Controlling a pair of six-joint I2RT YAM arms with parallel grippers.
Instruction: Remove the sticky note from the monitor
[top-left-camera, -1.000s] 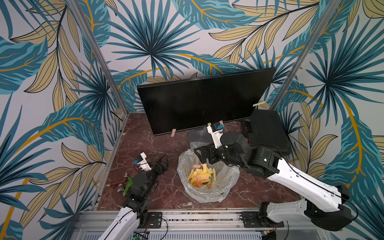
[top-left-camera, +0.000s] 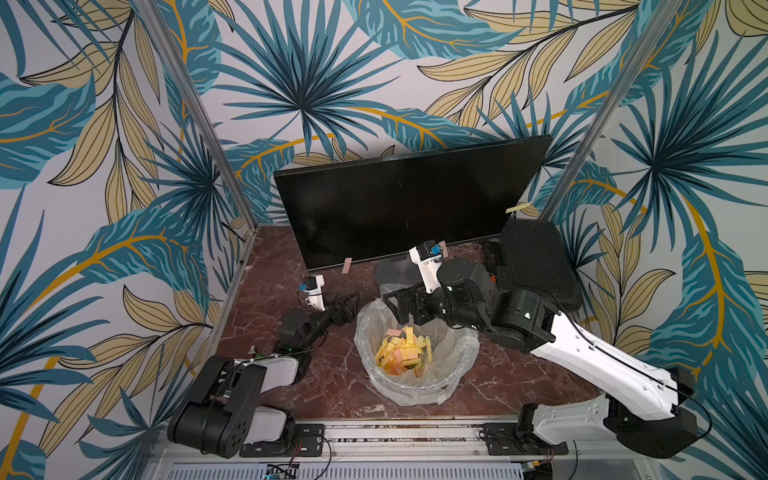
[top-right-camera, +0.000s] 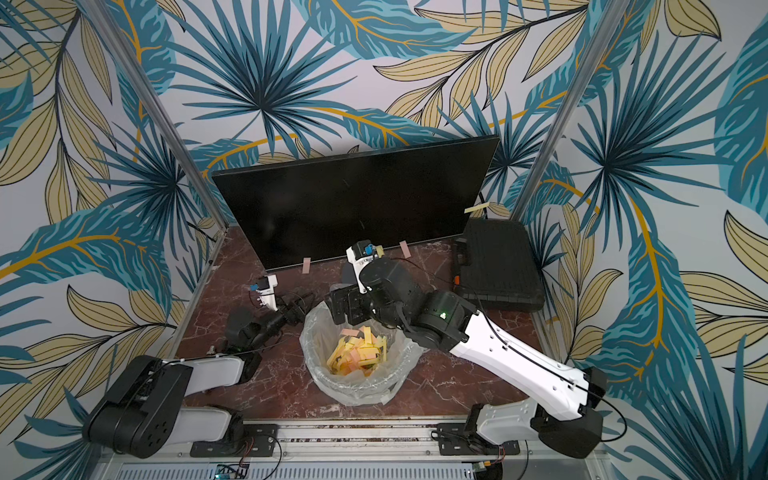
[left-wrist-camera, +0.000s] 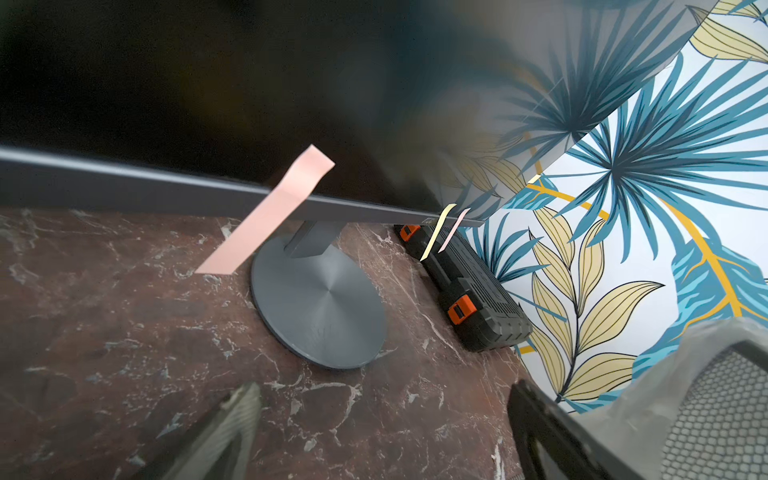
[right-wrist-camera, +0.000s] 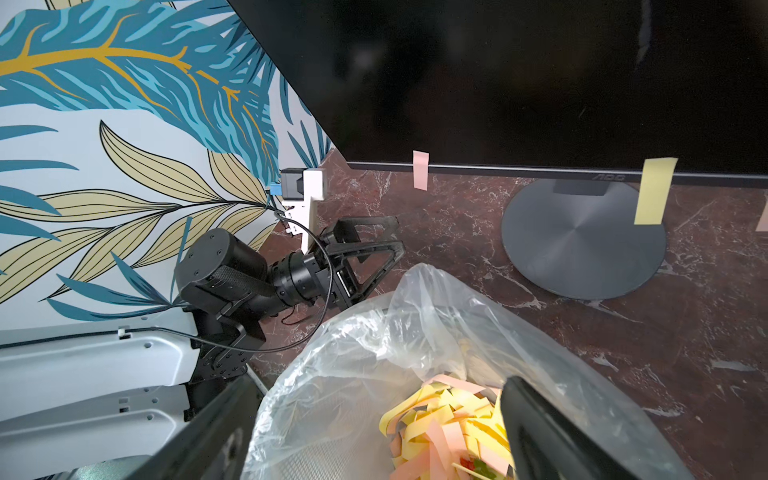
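Observation:
The black monitor (top-left-camera: 412, 200) stands at the back. Along its lower bezel hang a pink note (left-wrist-camera: 265, 209) at the left, a yellow note (right-wrist-camera: 656, 189) over the stand and another pink note (top-right-camera: 405, 249) farther right. A pale yellow strip (top-right-camera: 477, 208) juts from the right edge. My left gripper (top-left-camera: 345, 306) is open and empty, low before the monitor's left part, with the left pink note ahead of it. My right gripper (top-left-camera: 404, 304) hangs open and empty over the lined bin (top-left-camera: 376, 372) full of loose notes.
A black case (top-right-camera: 500, 264) lies at the right on the marble table. The monitor's round stand (left-wrist-camera: 320, 312) sits behind the bin. Bare table shows left of the bin.
My left gripper has moved forward toward the monitor and slightly right. My right gripper has shifted slightly left, staying over the bin.

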